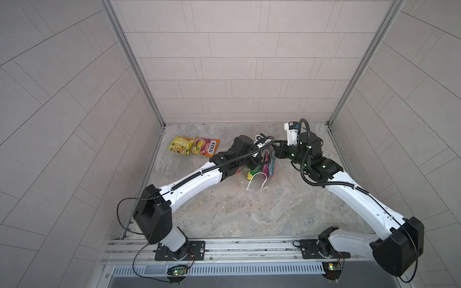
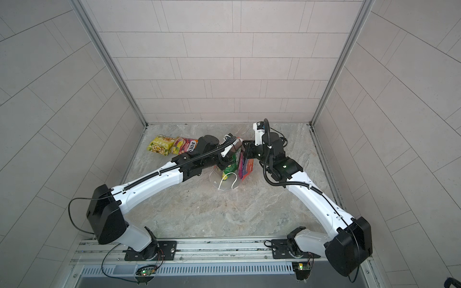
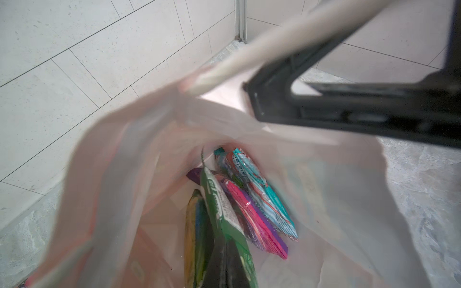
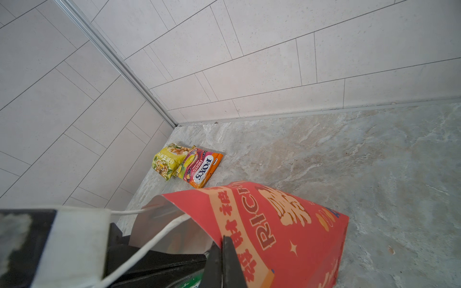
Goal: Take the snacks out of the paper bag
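The red paper bag (image 4: 288, 230) lies open in the centre, with several snack packs inside, among them a green pack (image 3: 216, 196), a pink pack (image 3: 254, 220) and a turquoise pack (image 3: 269, 196). My left gripper reaches into the bag over the green pack, shut; whether anything thin is between its fingers is unclear. My right gripper is shut on the bag's top edge. A yellow pack (image 1: 181, 144) and a Fox's pack (image 1: 205, 147) lie outside, at the back left.
The bare marble-look worktop (image 1: 230, 216) is clear at the front and back right. Tiled walls enclose the left, back and right. Both arms' wrists crowd closely over the bag.
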